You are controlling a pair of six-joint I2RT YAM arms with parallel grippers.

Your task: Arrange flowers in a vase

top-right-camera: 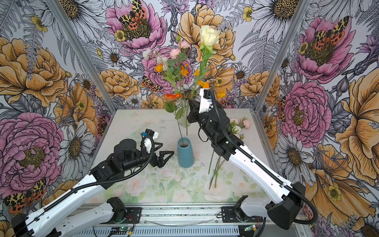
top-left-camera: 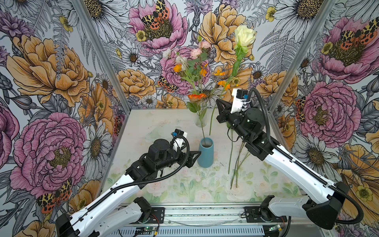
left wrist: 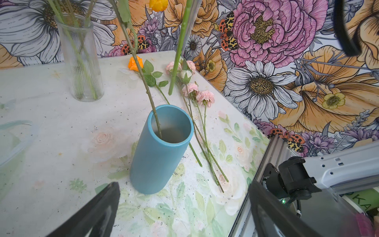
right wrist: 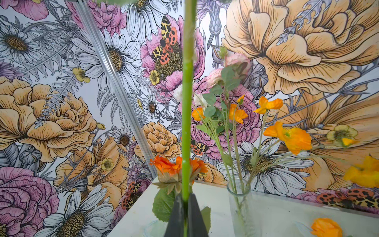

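Observation:
The blue vase stands upright mid-table, holding one orange-red flower whose brown-green stem leans out of its mouth. My right gripper is shut on the green stem of a white rose, held upright behind and above the vase. In the left wrist view, the rose stem's lower end hangs in the air near the vase mouth, apart from the rim. To the left of the vase, my left gripper is open and empty, its fingers low and spread.
A clear ribbed vase with orange and pink flowers stands at the back. Several cut stems with pink flowers lie on the table at right, beside an orange bloom. The table's left side is clear.

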